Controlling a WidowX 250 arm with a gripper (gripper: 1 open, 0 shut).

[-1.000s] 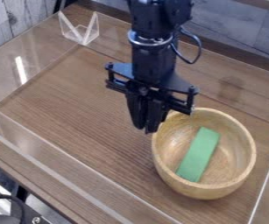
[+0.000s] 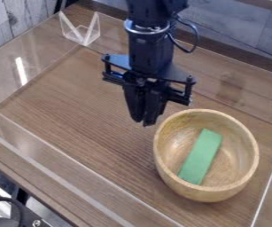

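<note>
A dark robot arm reaches down from the top of the camera view, its gripper held over the table just behind and left of a tan bowl. Inside the bowl lies a green rectangular block. The gripper's lower end is dark, and whether it is open or shut is unclear.
The wooden table is clear on the left and in front. Grey panels line the back edges. A clear plastic piece is at the far left edge, and a dark cable is at the bottom left corner.
The gripper has risen slightly and shifted a little left, away from the bowl. The bowl and green block look unchanged.
</note>
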